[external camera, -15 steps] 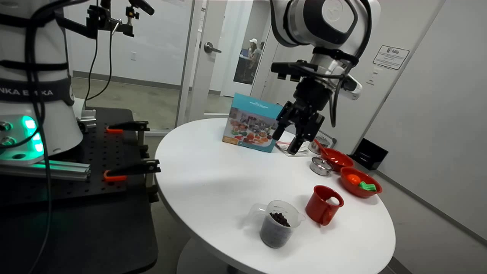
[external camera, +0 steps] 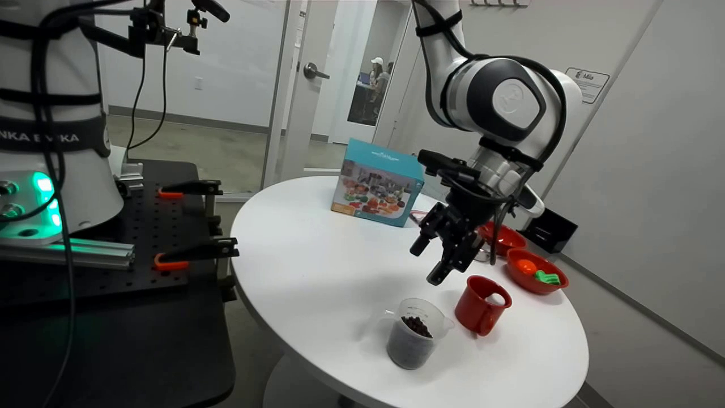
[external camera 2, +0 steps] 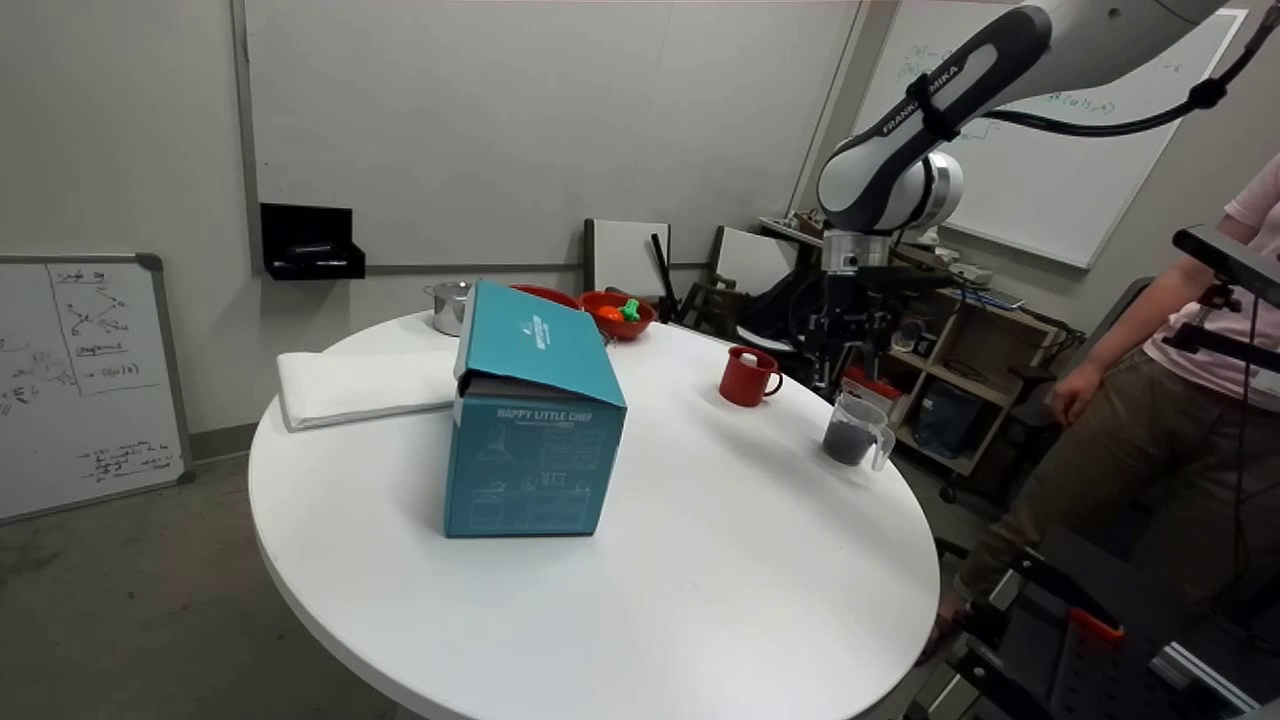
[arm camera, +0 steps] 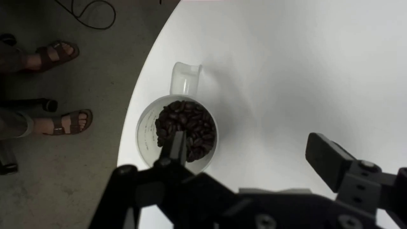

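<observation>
A clear measuring cup [external camera: 413, 340] full of dark coffee beans [arm camera: 192, 126] stands upright near the table's edge. Its handle [arm camera: 185, 79] points toward the top of the wrist view. Above the tabletop hangs my gripper [external camera: 425, 264], open and empty, its two fingers wide apart. In the wrist view one finger [arm camera: 177, 147] overlaps the cup's opening, while the other [arm camera: 328, 160] is over bare table to the right. A red mug [external camera: 480, 307] with something white inside stands beside the cup, apart from it and from the gripper.
A teal box [external camera 2: 536, 468] stands on the round white table [external camera 2: 744, 576]. Red bowls [external camera: 537, 280] hold an orange item and a green one at the far side. A folded white cloth [external camera 2: 360, 386] lies behind the box. The table's middle is clear.
My gripper has come down and nearer to the measuring cup and red mug, still open. The arm now covers most of the metal pot lid by the bowls. The cup and mug have not moved.
</observation>
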